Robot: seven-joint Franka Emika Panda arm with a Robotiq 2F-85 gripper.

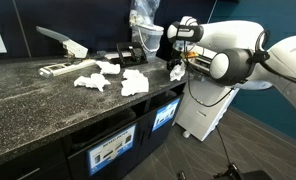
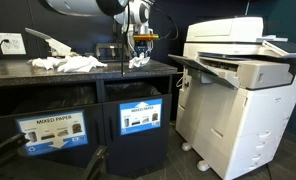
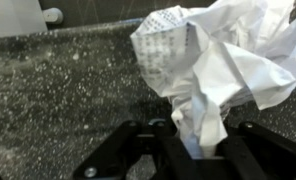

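In the wrist view a crumpled sheet of white printed paper [image 3: 218, 60] is pinched at its lower end by my gripper, whose dark fingers are shut on it. Exterior view 1 shows the same paper [image 1: 177, 72] at the right end of the dark speckled counter, below my gripper [image 1: 175, 62]. From exterior view 2 the paper [image 2: 139, 61] shows near the counter's right end, under my gripper [image 2: 140, 50]. Whether it touches the counter I cannot tell.
Several more crumpled papers [image 1: 134, 82] lie on the counter to the left. A paper trimmer [image 1: 64, 44], a stapler-like tool [image 1: 62, 69] and a black desk tool [image 1: 131, 54] stand behind. Bins labelled mixed paper [image 2: 53, 132] are below. A large printer [image 2: 238, 95] stands at right.
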